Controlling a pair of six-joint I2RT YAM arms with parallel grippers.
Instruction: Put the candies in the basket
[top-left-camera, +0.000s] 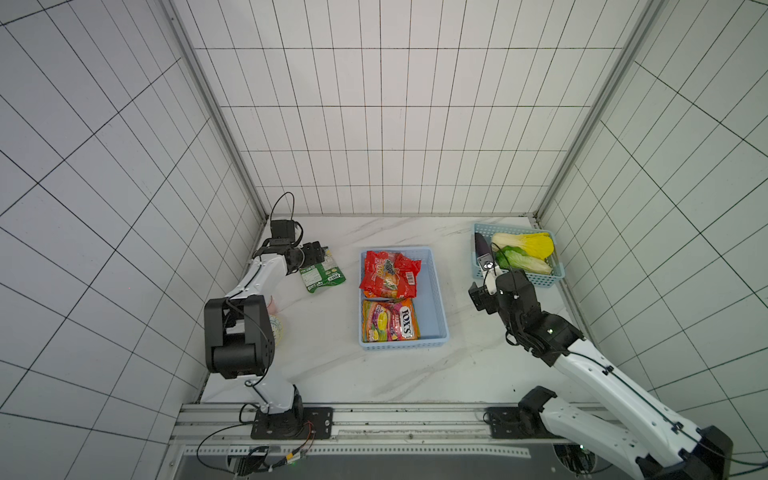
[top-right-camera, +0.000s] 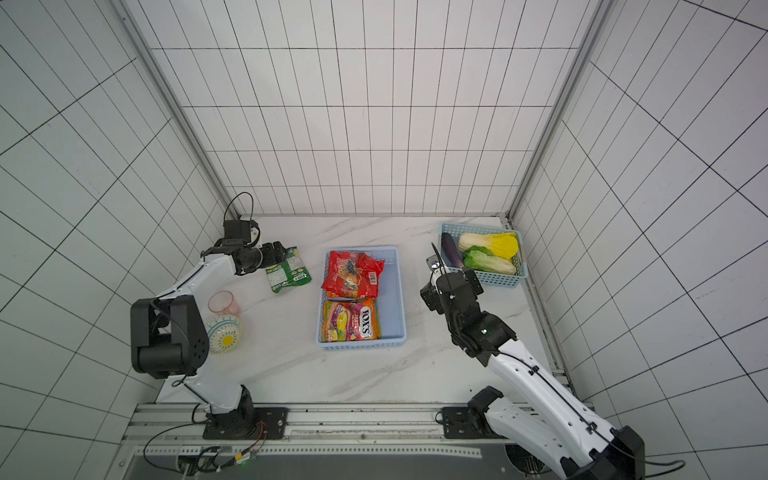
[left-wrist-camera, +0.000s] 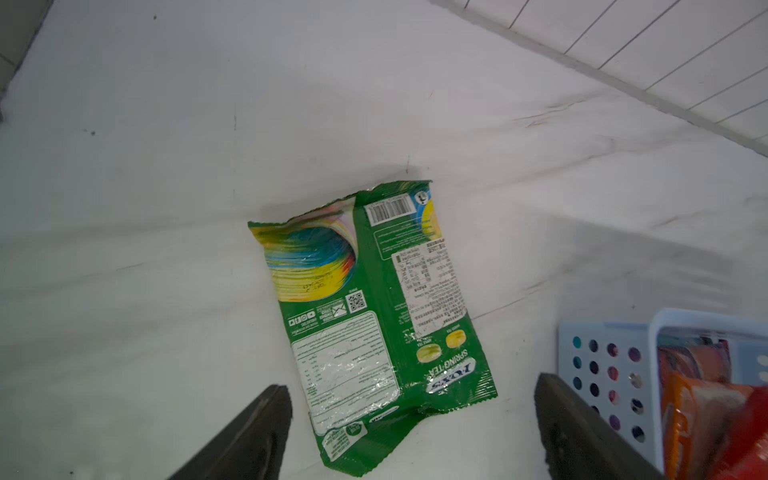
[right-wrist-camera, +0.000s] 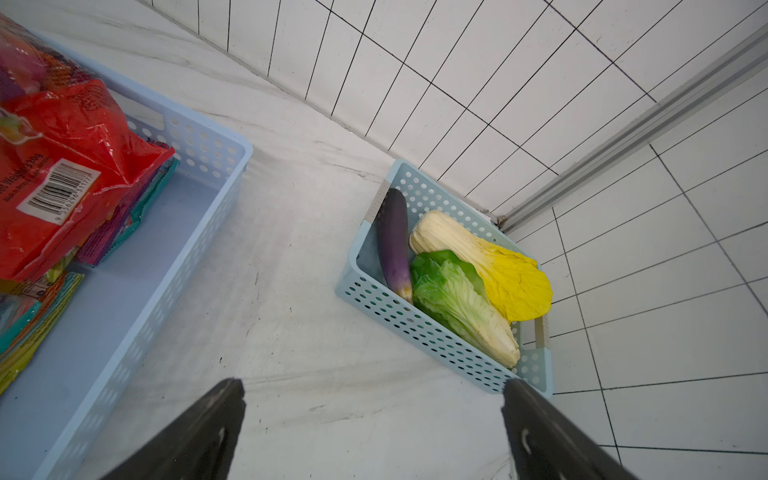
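A green candy bag (top-left-camera: 322, 274) (top-right-camera: 289, 275) (left-wrist-camera: 376, 328) lies flat on the table left of the blue basket (top-left-camera: 432, 304) (top-right-camera: 389, 304). My left gripper (top-left-camera: 313, 254) (top-right-camera: 272, 254) hangs over that bag, open, with nothing between its fingers. The basket holds red candy bags (top-left-camera: 388, 273) (right-wrist-camera: 64, 184) at its back and a colourful FOX'S bag (top-left-camera: 389, 320) (top-right-camera: 349, 320) at its front. My right gripper (top-left-camera: 484, 296) is open and empty, right of the basket.
A perforated basket (top-right-camera: 488, 276) (right-wrist-camera: 432, 340) with eggplant, cabbage and lettuce stands at the back right. A pink cup (top-right-camera: 223, 302) and a patterned round item (top-right-camera: 223, 334) are beside the left arm. Tiled walls bound the table.
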